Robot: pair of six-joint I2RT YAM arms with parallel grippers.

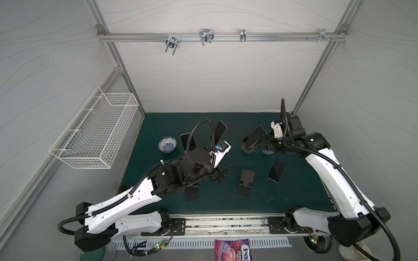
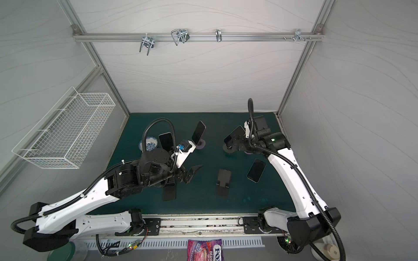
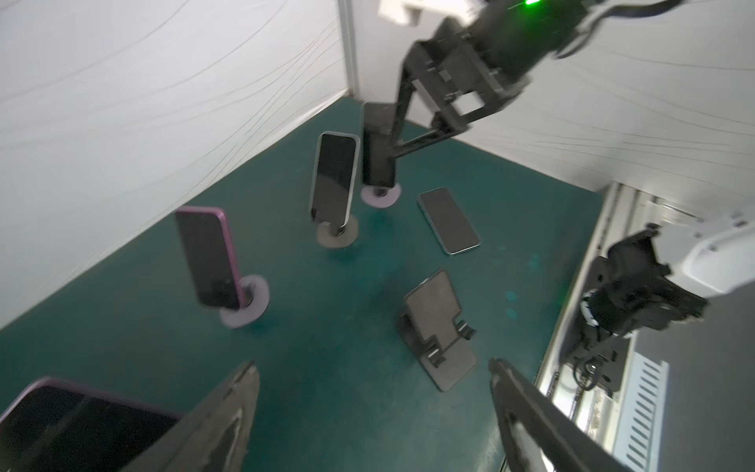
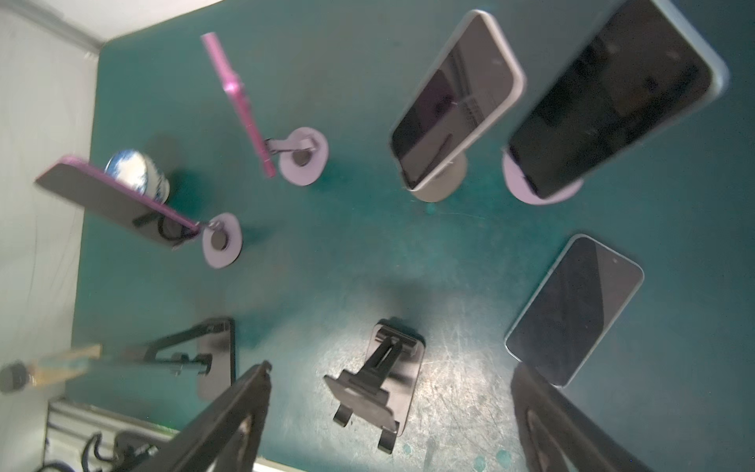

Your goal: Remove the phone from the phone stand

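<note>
An empty black phone stand (image 1: 246, 180) stands near the front middle, nothing on its plate. To its right a dark phone (image 4: 575, 310) lies flat on the table. At the back, phones are held up on round-based stands: a pink-edged phone (image 3: 208, 258), a silver-edged phone (image 3: 334, 179) and a dark phone (image 4: 617, 94). My left gripper is over the table left of the empty stand, fingers apart and nothing between them. My right gripper is high by the two right-hand upright phones, open and empty.
Another pink-edged phone (image 4: 118, 200) and a patterned bowl (image 1: 167, 144) are at the back left. A second black stand (image 4: 216, 358) is left of the empty one. A wire basket (image 1: 98, 134) hangs on the left wall. Bare table lies between the stands.
</note>
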